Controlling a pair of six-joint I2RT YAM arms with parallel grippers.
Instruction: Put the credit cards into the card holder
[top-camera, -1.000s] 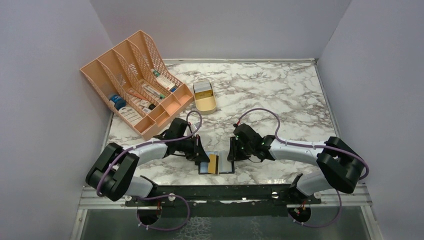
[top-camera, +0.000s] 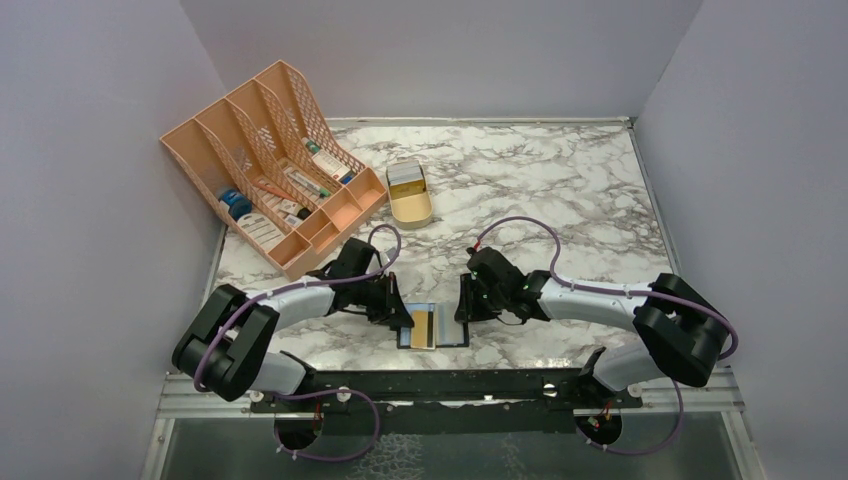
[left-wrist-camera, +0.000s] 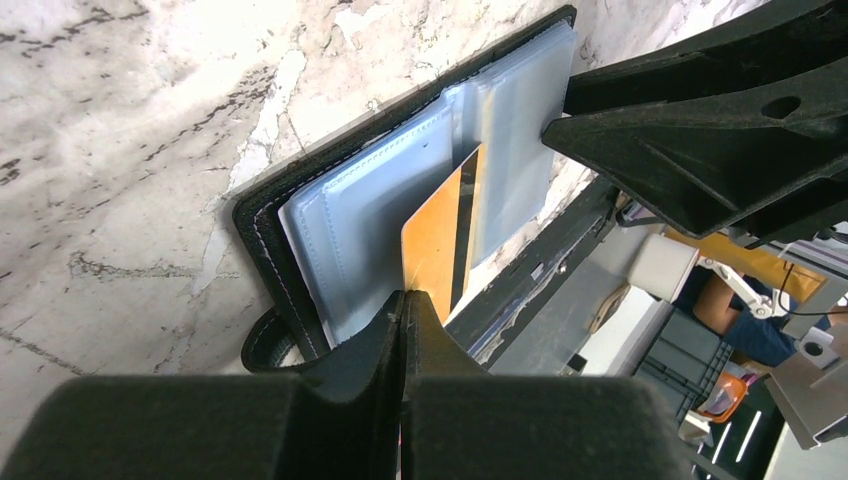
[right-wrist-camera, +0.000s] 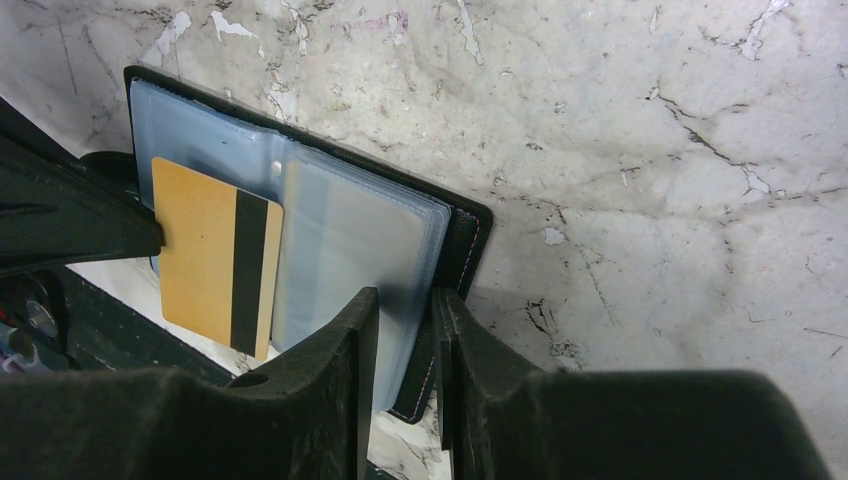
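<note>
The black card holder (top-camera: 450, 330) lies open at the table's front, clear blue-tinted sleeves (right-wrist-camera: 355, 230) showing. An orange card with a black stripe lies on the sleeves; in the left wrist view its near end meets my left gripper's tips. My left gripper is shut; whether it pinches the card's edge is unclear. My right gripper is part open at the holder's right edge, one finger over the sleeves, the other by the black cover.
A peach organiser (top-camera: 250, 140) with tubes and bottles stands back left. A small yellow box (top-camera: 410, 210) with grey cards sits beside it. The back and right of the marble table (top-camera: 560, 180) are otherwise clear.
My left gripper has shifted slightly left since a second ago, and the orange card has moved a little left with it. The right arm looks unchanged.
</note>
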